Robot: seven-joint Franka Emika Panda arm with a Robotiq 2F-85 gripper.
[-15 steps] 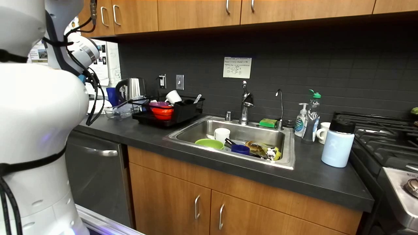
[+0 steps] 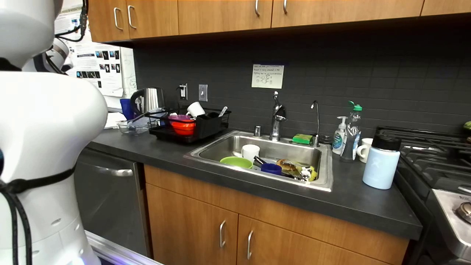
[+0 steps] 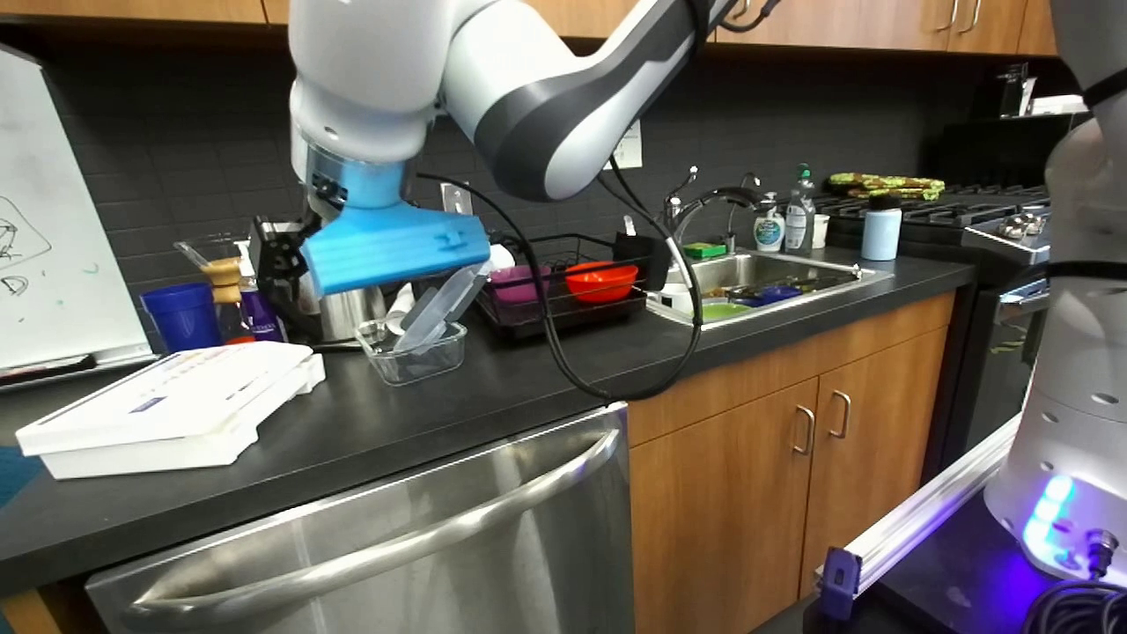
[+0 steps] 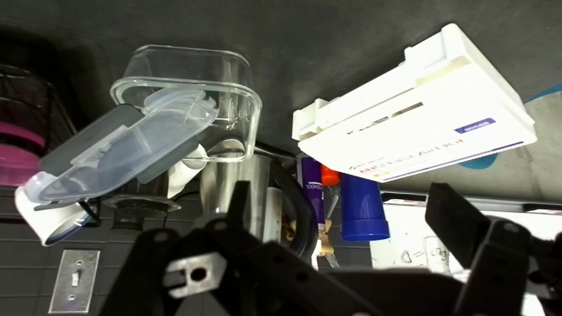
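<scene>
My gripper is open in the wrist view, its two black fingers wide apart with nothing held between them. In exterior view 2 it hangs above the left part of the counter, partly hidden by a blue-covered piece of the wrist. Past the fingers stand a blue cup and a purple bottle. A white first aid kit box lies flat on the counter at the left. Right of it in exterior view 2, a clear glass container holds plastic lids leaning out of it.
A metal kettle stands near the wall. The black dish rack carries a red bowl and a pink bowl. Farther right is the sink with dishes inside. Bare counter lies in front of the glass container.
The counter items look unmoved.
</scene>
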